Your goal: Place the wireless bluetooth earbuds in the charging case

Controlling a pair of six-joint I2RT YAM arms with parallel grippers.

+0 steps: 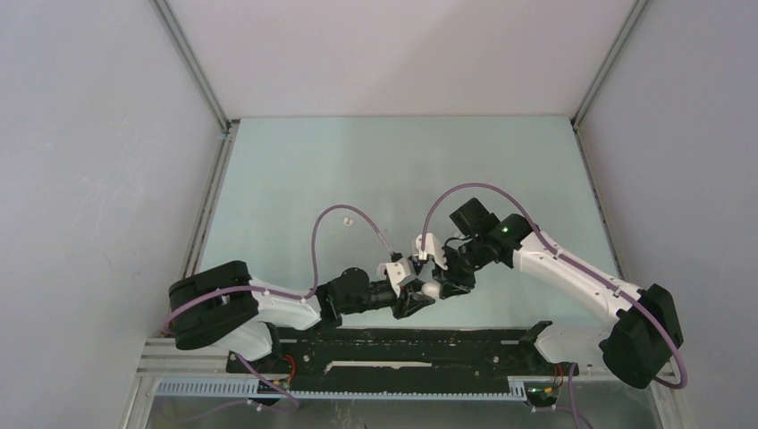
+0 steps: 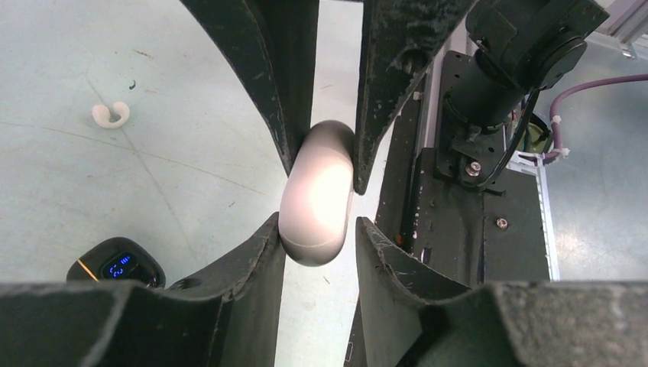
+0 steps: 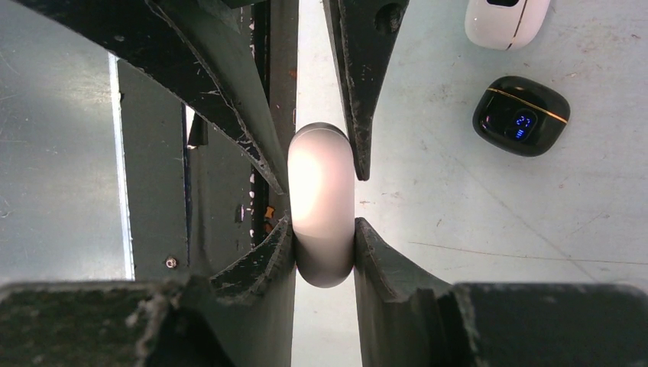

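A smooth white pill-shaped case (image 3: 322,206) hangs above the table near its front edge, seen end-on in both wrist views. My right gripper is shut on it, a finger pressed to each side. From the opposite side, my left gripper stands part open around the same white case; one finger lies close against it, and a narrow gap shows at the other. A thin lid seam shows across the lower part of the white case in the left wrist view. A white C-shaped earbud (image 2: 111,115) lies on the table in the left wrist view, apart from both grippers.
A black case (image 3: 521,116) with a lit blue display rests on the table, with another white case (image 3: 507,21) behind it. The table's back half (image 1: 402,161) is clear. Both grippers are very close together, above the dark rail (image 1: 402,350) side of the table.
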